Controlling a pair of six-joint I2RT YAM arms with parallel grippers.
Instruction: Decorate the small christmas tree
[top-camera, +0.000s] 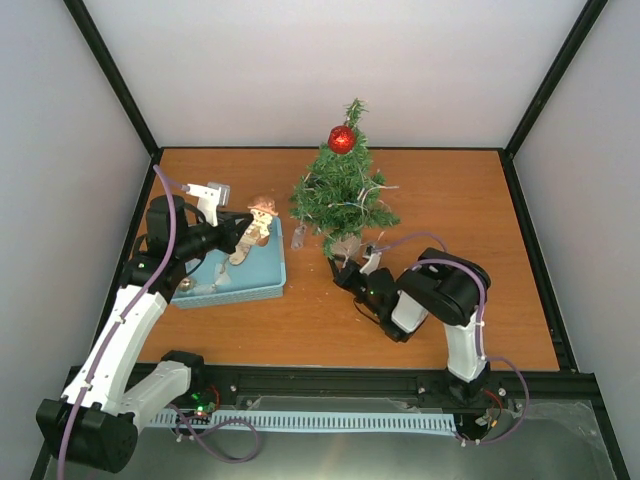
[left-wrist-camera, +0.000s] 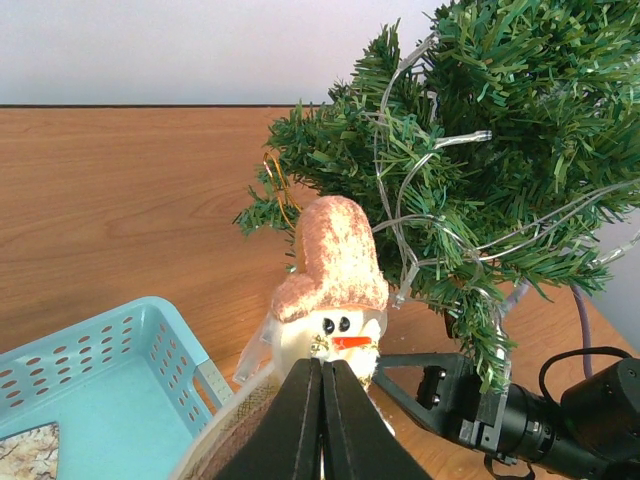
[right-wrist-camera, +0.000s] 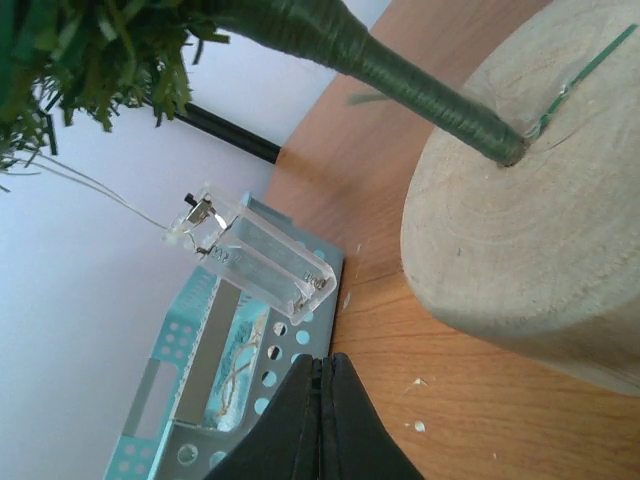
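The small Christmas tree (top-camera: 345, 190) stands in the middle of the table on a round wooden base (right-wrist-camera: 520, 230). A red ball (top-camera: 342, 139) shows near its top. My left gripper is shut over the right side of the basket. A snowman ornament (left-wrist-camera: 335, 270) with a glittery brown hat stands upright at its fingertips; its lower body is hidden, and I cannot see whether part of it is pinched. Low beside the tree base, my right gripper is shut, with nothing visible between its fingers.
A light-blue basket (top-camera: 250, 292) with other ornaments sits on the left. From the tree's left side hangs a clear battery box (right-wrist-camera: 260, 255) on a wire. The table's right part (top-camera: 480, 220) is free.
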